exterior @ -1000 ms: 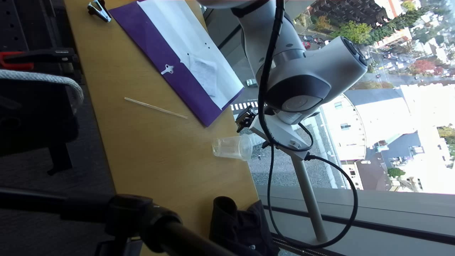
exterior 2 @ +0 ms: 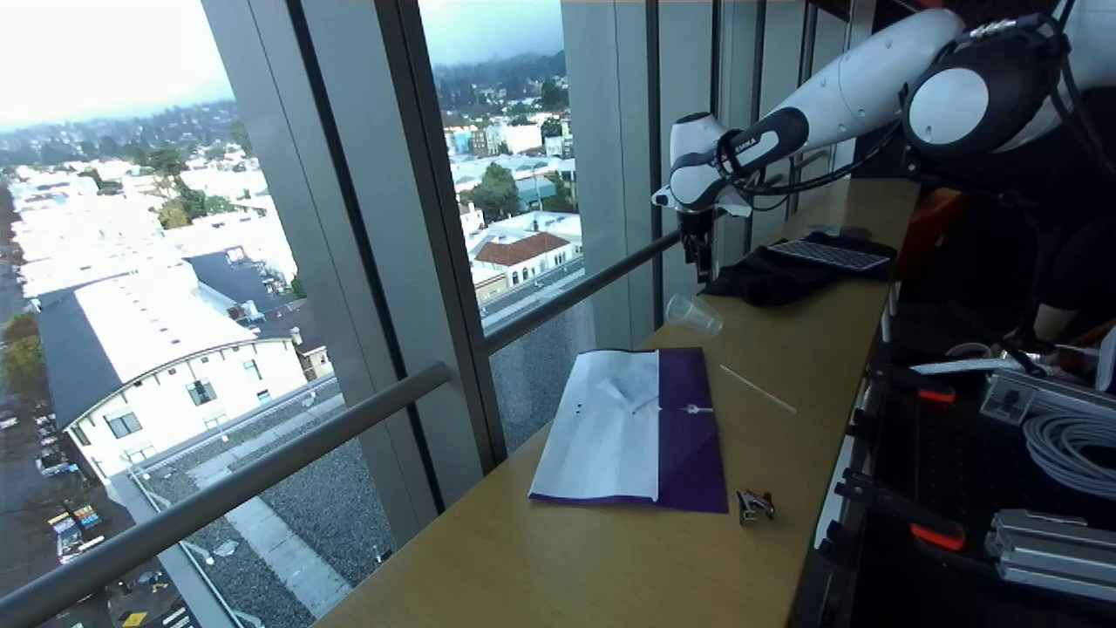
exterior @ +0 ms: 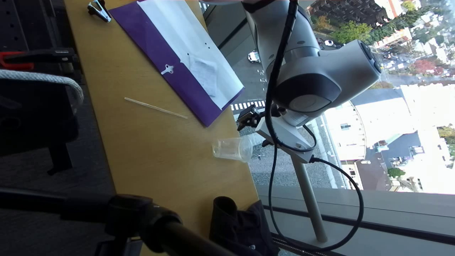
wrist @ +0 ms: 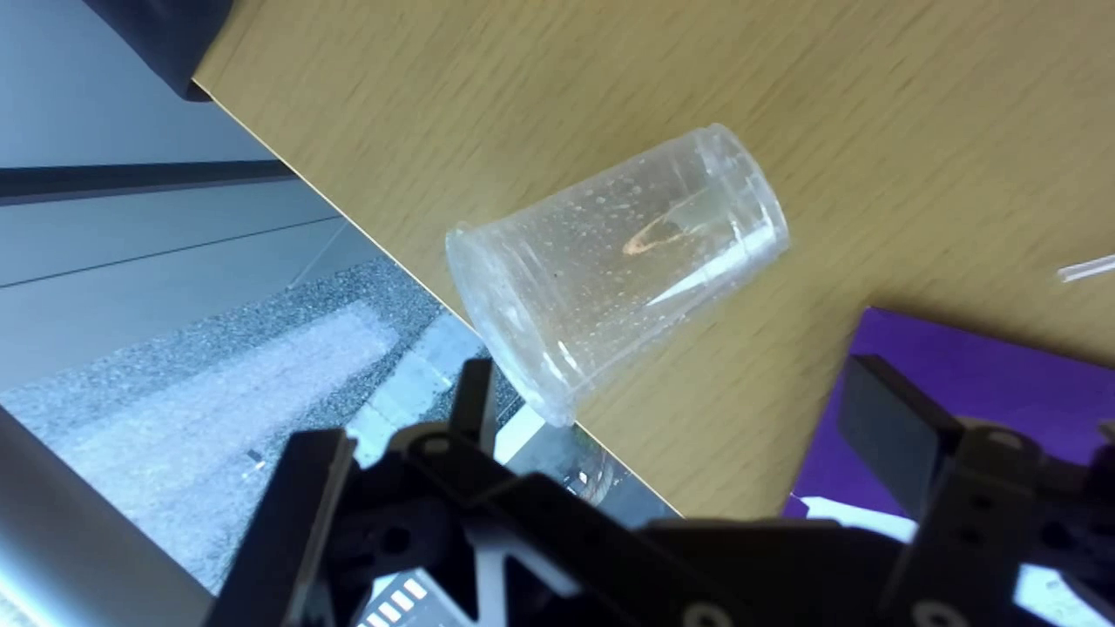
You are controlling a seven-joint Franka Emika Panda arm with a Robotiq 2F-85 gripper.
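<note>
A clear plastic cup (wrist: 627, 251) lies on its side, its wide rim reaching the window-side edge of the table (wrist: 993, 136). In exterior view 1 the same cup (exterior: 230, 148) shows close to my gripper (exterior: 252, 130). The fingers stand wide apart in the wrist view, where my gripper has nothing between its fingers. The cup is ahead of the fingertips, apart from them. Exterior view 2 has the gripper (exterior 2: 703, 274) pointing down above the cup (exterior 2: 693, 314).
A purple folder (exterior: 164, 59) with white paper lies beside the cup, a key (exterior: 167, 69) on it. A thin clear straw (exterior: 155, 108), a small clip-like tool (exterior: 98, 10) and dark cloth (exterior: 243, 228) are also on the table. A rail (exterior 2: 586, 293) runs along the window.
In exterior view 1 the arm and gripper have shifted slightly right, toward the window side. The cup and the other table items have stayed put.
</note>
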